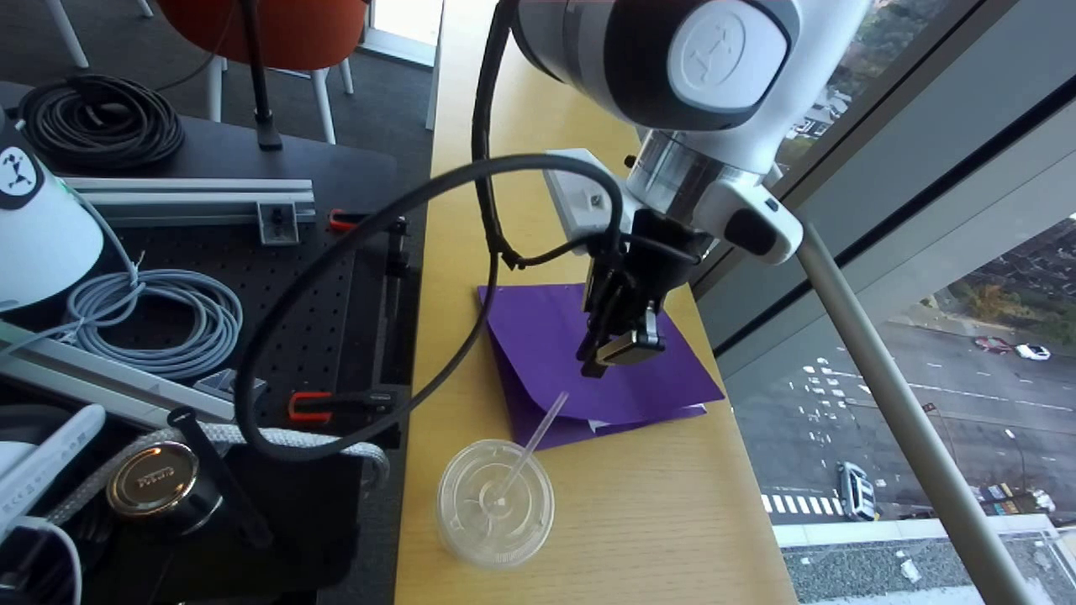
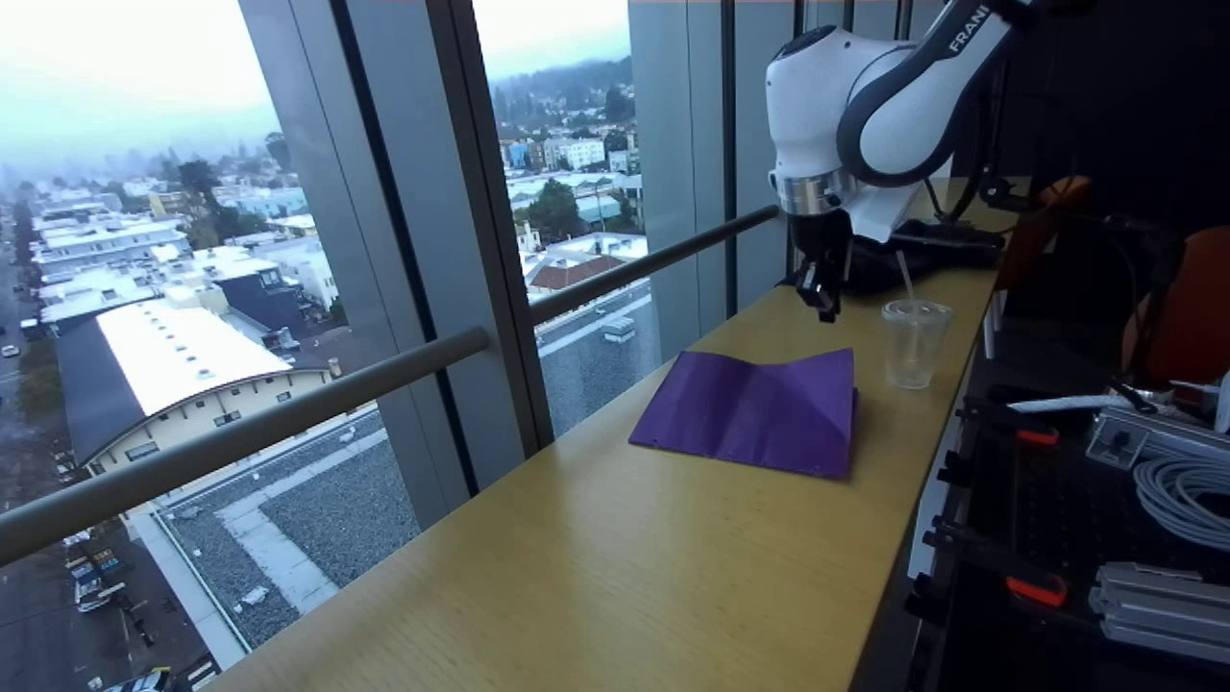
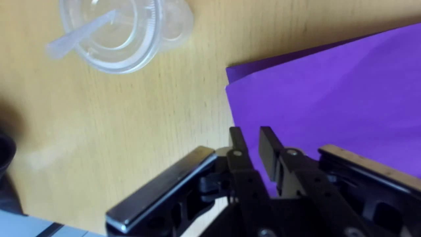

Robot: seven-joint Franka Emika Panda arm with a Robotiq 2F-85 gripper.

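Note:
A folded purple sheet [image 1: 595, 343] lies on the wooden table, its upper layer slightly raised from the lower one along one edge; it also shows as a purple sheet [image 2: 755, 409] in exterior view 2. Beside it a clear plastic cup [image 1: 494, 504] stands upright with a lid and a straw. In the wrist view the cup [image 3: 118, 35] is at the upper left and the sheet [image 3: 335, 98] at the right. Above the table hangs my gripper, open, with a gap between its fingers and nothing held. Exterior view 2 places the gripper [image 2: 824, 306] behind the sheet.
A metal rail [image 1: 898, 403] and windows run along one side of the table. On the other side is a black bench [image 1: 303, 302] with coiled cables and clamps. A dark cable [image 1: 353, 222] loops from the arm. Bare table [image 2: 646, 577] lies before the sheet.

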